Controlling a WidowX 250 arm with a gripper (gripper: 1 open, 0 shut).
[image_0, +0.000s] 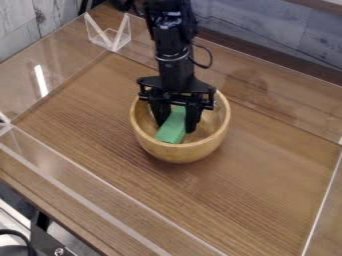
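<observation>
A tan round bowl (183, 150) sits near the middle of the wooden table. Inside it lies a green object (171, 126). My black gripper (175, 108) reaches down into the bowl from above, its fingers around the top of the green object and shut on it, though the fingertips are partly hidden by the dark mechanism.
The wooden tabletop (241, 200) is clear to the right, left and front of the bowl. Clear plastic brackets stand at the left edge and back left. A cable loop shows at the lower left corner.
</observation>
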